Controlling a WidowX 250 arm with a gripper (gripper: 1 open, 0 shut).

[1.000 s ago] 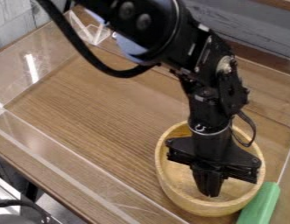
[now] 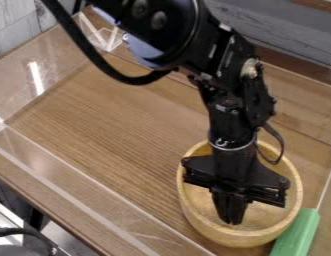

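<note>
My black gripper (image 2: 232,205) reaches down into a pale yellow round bowl (image 2: 205,219) at the lower right of the camera view. Its fingers are low inside the bowl and look shut; I cannot see anything held between them, though the bowl's floor beneath them is partly hidden by the gripper body.
A green long object (image 2: 299,234) lies beside the bowl at the right edge. The wooden surface (image 2: 101,140) left of the bowl is clear, with clear plastic edging at the left and a grey wall behind.
My gripper has shifted very slightly within the bowl over the last second; the bowl and green object look unmoved.
</note>
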